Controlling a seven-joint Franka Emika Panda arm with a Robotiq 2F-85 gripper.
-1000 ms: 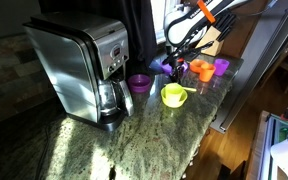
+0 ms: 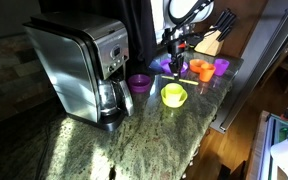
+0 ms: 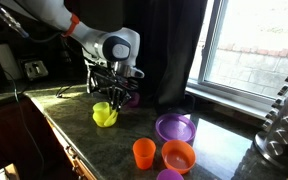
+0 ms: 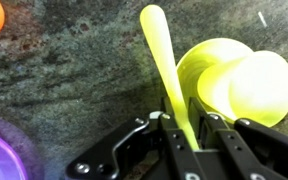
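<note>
A yellow utensil (image 4: 162,50) with a rounded end lies between the fingers of my gripper, which is shut on it. In the wrist view, a yellow bowl (image 4: 214,50) with a yellow cup (image 4: 262,88) inside it is right beside the utensil. From the first exterior view, the yellow bowl (image 2: 174,101) stands on the counter, nearer the camera than my gripper (image 2: 175,76). In the second exterior view the yellow cup (image 3: 103,109) shows below the arm; the gripper's fingertips are hard to make out there.
An orange cup (image 3: 144,153), an orange bowl (image 3: 178,156) and a purple plate (image 3: 175,128) occupy the counter towards the window. A coffee maker (image 2: 89,65) stands by the wall, with a purple bowl (image 2: 139,83) beside it. The near counter (image 2: 134,150) is otherwise bare.
The arm and gripper have risen over the last second. The yellow bowl and the other dishes have stayed where they were.
</note>
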